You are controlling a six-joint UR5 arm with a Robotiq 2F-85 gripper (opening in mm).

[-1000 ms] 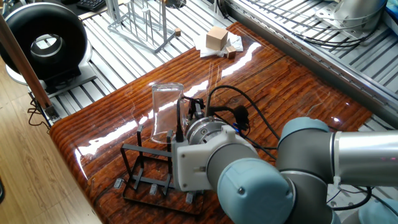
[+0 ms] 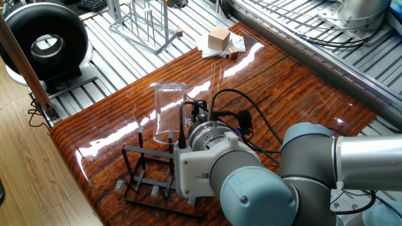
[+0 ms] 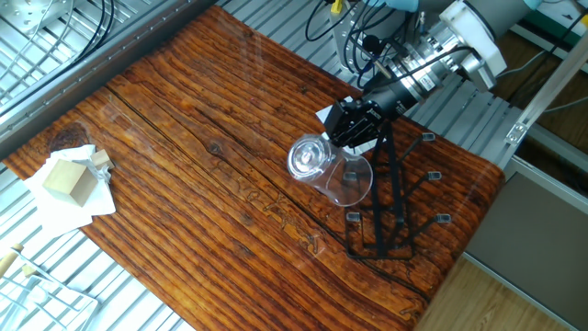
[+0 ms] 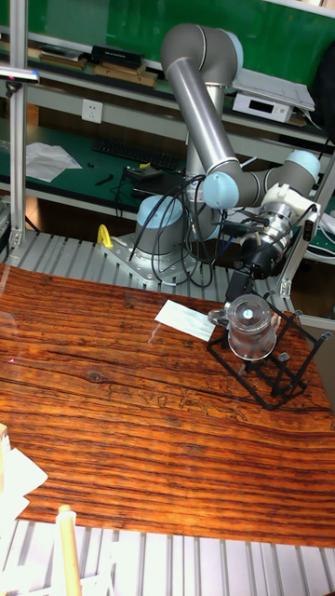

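A clear glass cup (image 3: 335, 171) is at the black wire rack (image 3: 397, 225), its base higher than its rim; it looks upside down and tilted. In exterior view 3 the cup (image 4: 252, 332) overlaps the rack's back-left part. My black gripper (image 3: 351, 123) is right beside the cup's wall, close to its base end. From exterior view 1, the wrist covers most of the gripper (image 2: 198, 112), with the cup (image 2: 169, 113) just left of it. The fingertips blend together, so their opening and any grip on the cup are unclear.
A white sheet (image 4: 185, 319) lies beside the rack. A wooden block (image 3: 70, 182) and a smaller block (image 3: 101, 160) rest on white paper at the table's far corner from the rack. Loose cables (image 2: 251, 103) hang around the wrist. The wooden table's middle (image 3: 202, 165) is clear.
Since one second ago the gripper and wrist have shifted and turned slightly. The cup has moved very slightly up and right in exterior view 1.
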